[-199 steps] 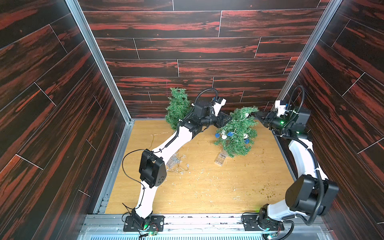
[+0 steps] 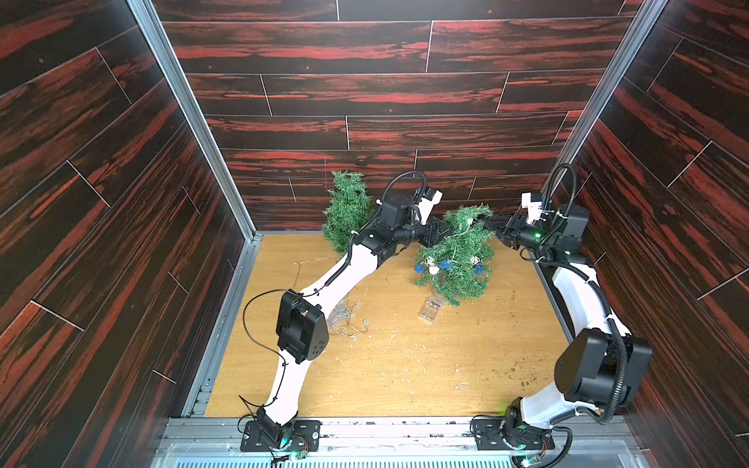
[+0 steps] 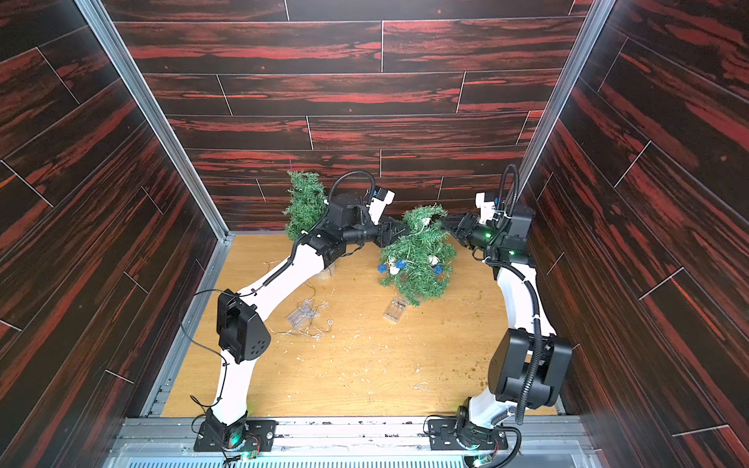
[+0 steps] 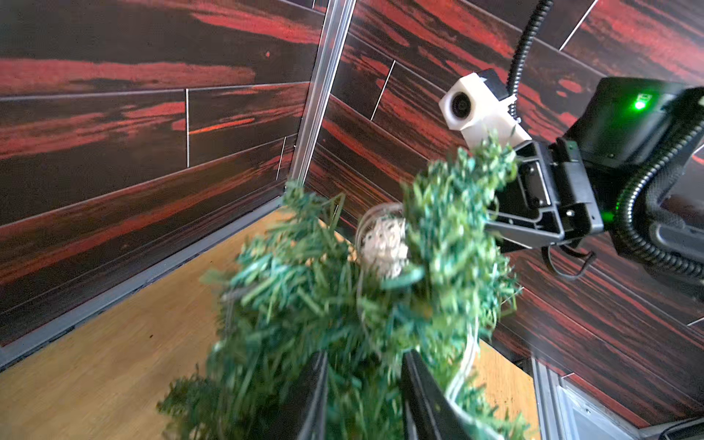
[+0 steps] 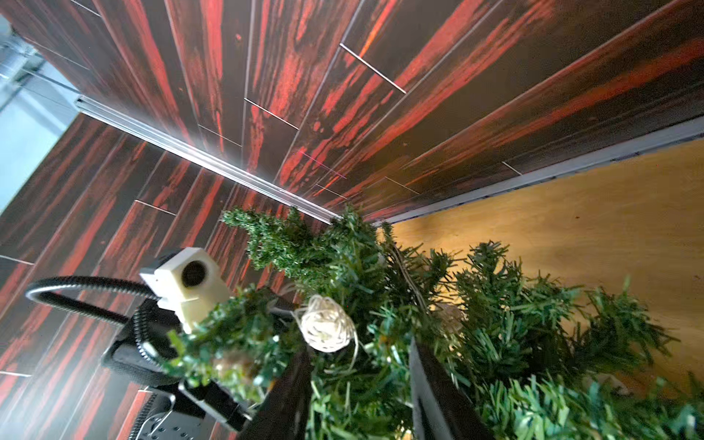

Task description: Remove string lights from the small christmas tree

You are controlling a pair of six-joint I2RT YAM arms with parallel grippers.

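The small green tree (image 2: 464,261) stands right of the table's middle with blue and white balls and a pale light wire on it. A white wicker ball (image 4: 385,245) sits near its top in the left wrist view. From the left, my left gripper reaches into the foliage, its fingers apart, only greenery visible between them. Opposite it, at the treetop, my right gripper is part open. A white wicker ball (image 5: 327,324) shows just beyond its left fingertip. Whether a wire lies between either pair of fingers is hidden by needles.
A second tree (image 2: 347,210) stands at the back left. A clear box (image 2: 430,309) lies in front of the decorated tree. Loose string lights (image 3: 306,313) lie at the left of the table. The front middle is clear apart from small scraps.
My right arm has moved left, toward the treetop. The tree has shifted slightly left and its top stands more upright. My left arm has barely moved.
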